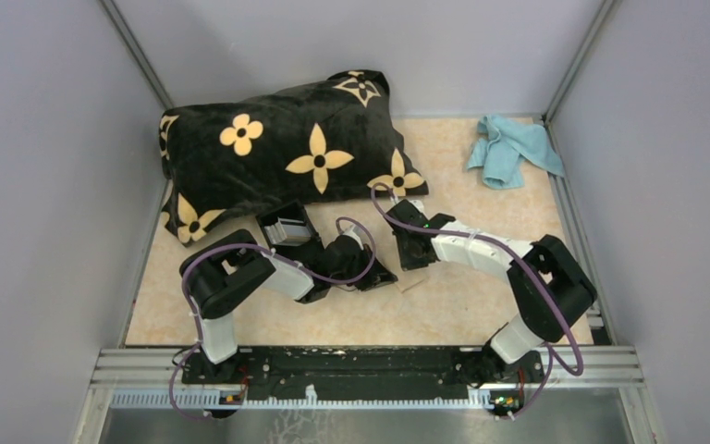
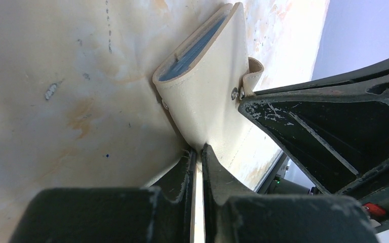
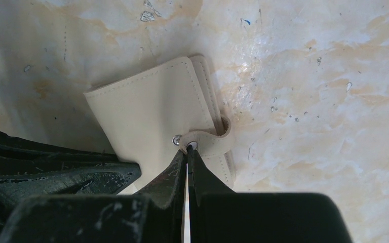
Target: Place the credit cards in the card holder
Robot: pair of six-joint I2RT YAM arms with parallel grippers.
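A beige leather card holder [image 2: 215, 86] lies on the marbled table between my two arms. Something blue [image 2: 195, 54] shows inside its open edge in the left wrist view. A strap [image 3: 210, 143] with metal studs lies across the front at its side. My left gripper is closed around the holder's near edge, with a narrow strip of beige between its fingers. Pressed together, the tips of my right gripper rest at the strap's stud; nothing shows between them. From above, only a small part of the holder [image 1: 411, 282] is visible.
A black box [image 1: 263, 222] holding some light, card-like items [image 1: 287, 231] stands behind the left arm. The black patterned cushion [image 1: 277, 148] fills the back left, and a blue cloth [image 1: 513, 153] lies at the back right. The front of the table is clear.
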